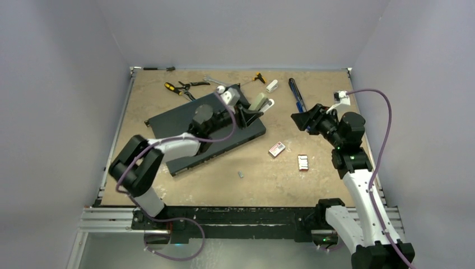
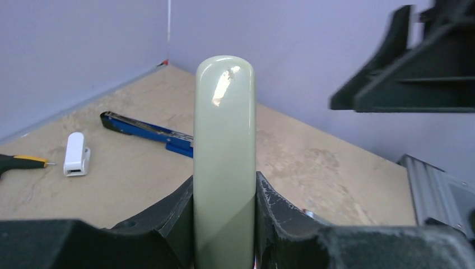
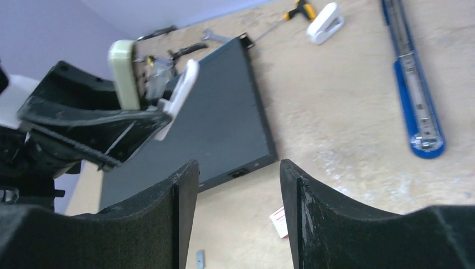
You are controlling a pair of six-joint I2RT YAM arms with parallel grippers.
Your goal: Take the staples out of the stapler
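A pale green stapler [image 2: 224, 129] is gripped upright in my left gripper [image 1: 253, 114], filling the space between its fingers in the left wrist view; the right wrist view shows it from the side, with a white part [image 3: 184, 89] beside it. My right gripper hangs over the table at the right with its fingers apart and nothing between them. A long blue stapler [image 3: 417, 103] lies on the table behind it, and a small white piece [image 2: 75, 154] stands at the back.
A dark panel [image 1: 196, 145] covers the left of the table, with pliers [image 1: 187, 89], a wrench [image 1: 213, 79] and a yellow-handled tool [image 1: 259, 77] behind it. Two small boxes, one red-edged [image 1: 276, 149], another [image 1: 303, 162], lie at the centre right.
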